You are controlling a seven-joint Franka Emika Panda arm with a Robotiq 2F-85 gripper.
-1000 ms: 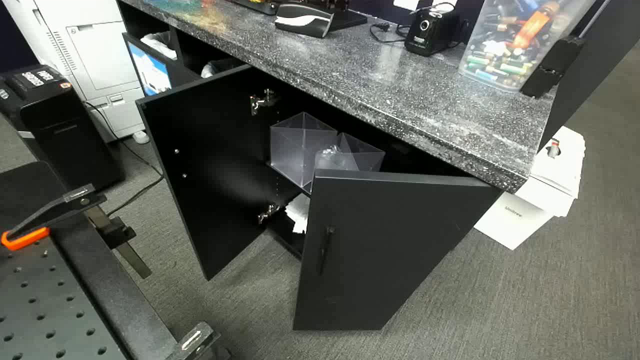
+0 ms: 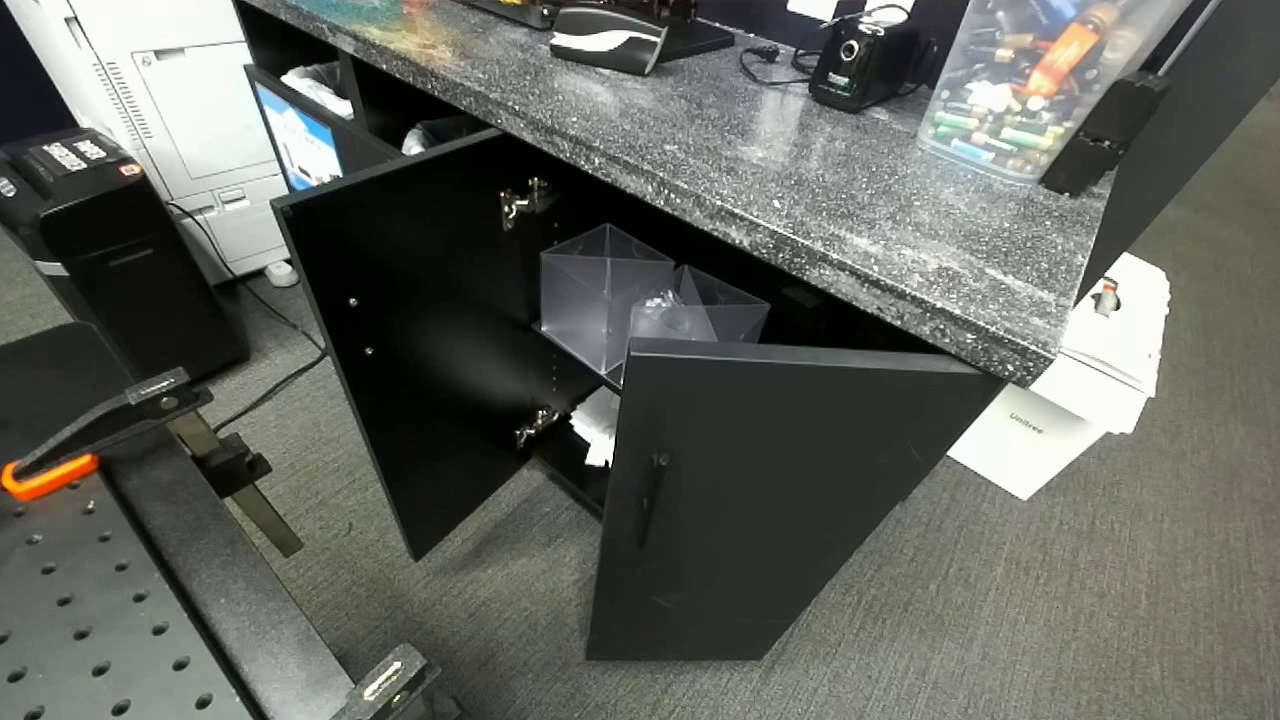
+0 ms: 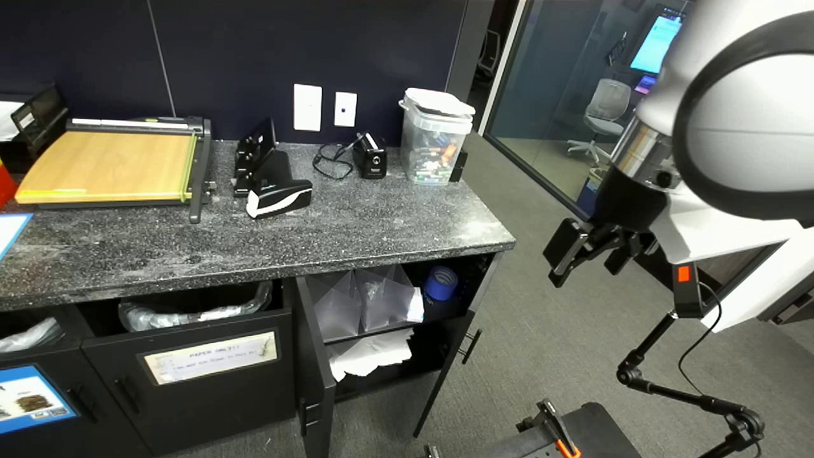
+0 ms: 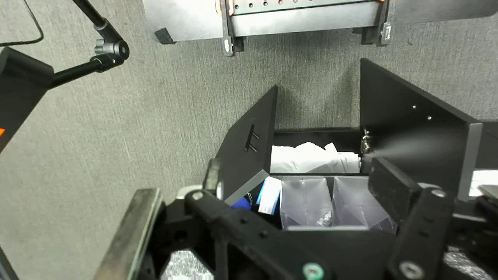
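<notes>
My gripper [image 3: 593,258] hangs in the air to the right of the counter's end, its fingers apart and nothing between them. The wrist view looks down past the fingers onto a black cabinet with both doors swung out. One door [image 2: 780,504] carries a bar handle [image 4: 251,138]; the other door [image 2: 420,336] shows its inner side and hinges. Inside, clear plastic bins [image 4: 306,200] stand on the upper shelf beside a blue tape roll [image 3: 441,283]. White paper or cloth [image 3: 370,355] lies on the lower level. The gripper touches neither door.
On the speckled counter [image 3: 366,236] stand a battery tub [image 3: 435,149], a stapler [image 3: 279,200] and a paper trimmer [image 3: 107,164]. A perforated table [image 2: 96,600] with clamps faces the cabinet. A jointed black stand [image 3: 671,389] rises on the right. Carpet lies open between.
</notes>
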